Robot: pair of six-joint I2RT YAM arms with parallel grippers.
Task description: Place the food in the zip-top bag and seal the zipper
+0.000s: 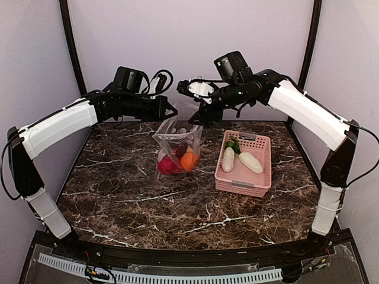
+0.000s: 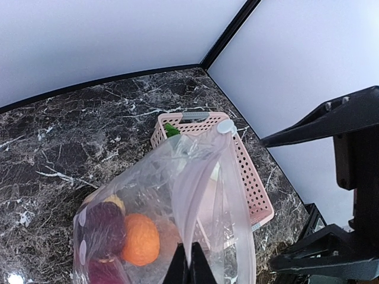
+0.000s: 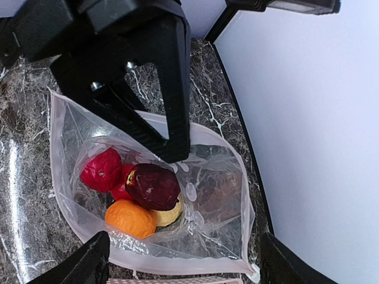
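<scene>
The clear zip top bag (image 1: 177, 136) stands on the marble table, its rim pinched in my shut left gripper. Inside, the right wrist view shows a dark red food (image 3: 153, 187), a red food (image 3: 100, 169), an orange food (image 3: 130, 219) and a pale yellow one behind. My right gripper stands open above the bag's mouth, nothing between its fingers. The pink basket (image 1: 243, 185) at right holds two white elongated foods, one (image 1: 250, 162) at right, and a green leafy item (image 1: 233, 144).
The marble table (image 1: 118, 207) is clear at the front and left. Pale walls close in the sides and back. The two arms are close together over the bag.
</scene>
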